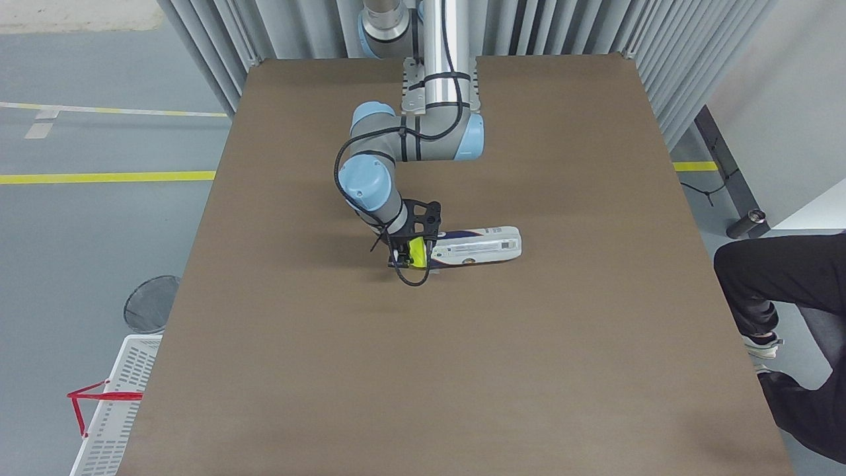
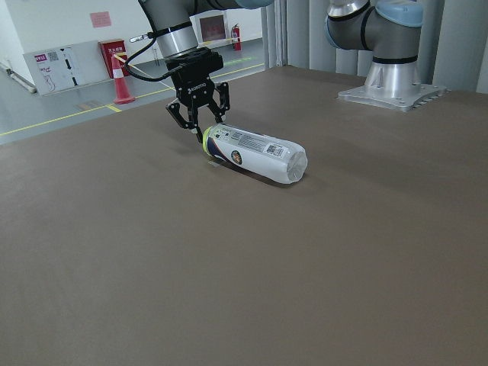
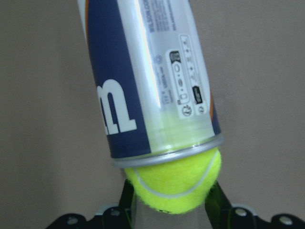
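Note:
A clear tennis ball tube (image 1: 476,246) with a navy and white label lies on its side on the brown tabletop, seen also as the white cylinder (image 2: 255,152) in the left view. A yellow tennis ball (image 3: 174,181) sits at the tube's rimmed end, partly inside it in the wrist view. My gripper is at that end, with its black fingers on either side of the ball; whether they press on it is hard to tell.
The tabletop (image 1: 555,357) is otherwise clear. A white crate (image 1: 115,428) and a mesh bin (image 1: 151,305) stand on the floor at the left. A person's legs (image 1: 785,270) are beside the table's right edge.

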